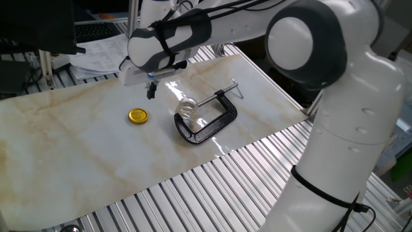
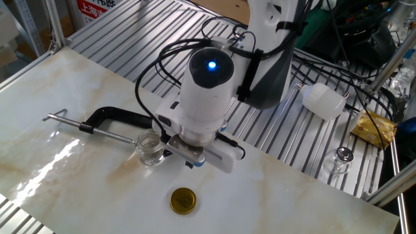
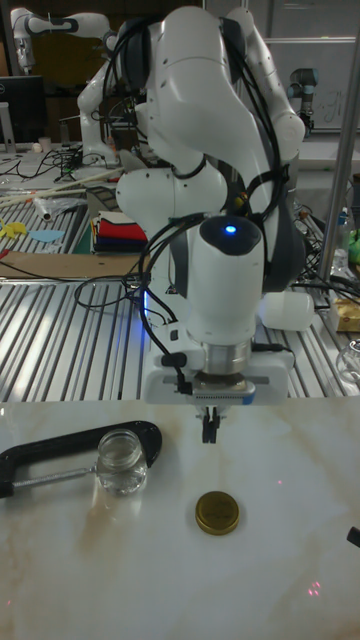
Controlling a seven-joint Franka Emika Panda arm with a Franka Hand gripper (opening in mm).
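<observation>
A round gold lid lies flat on the marble-patterned table. Beside it, a clear glass jar with an open mouth stands between the finger ends of a black C-clamp, whose screw reaches up to the jar's side. My gripper hangs pointing down above the table, behind the lid and to the right of the jar in the third exterior view. Its two dark fingers are close together, with no object visible between them. It touches neither lid nor jar.
Bare tabletop surrounds the lid on most sides. On the slatted metal bench stand a white bulb-shaped object, a yellow packet and a small glass jar with a dark top. Papers lie past the far edge.
</observation>
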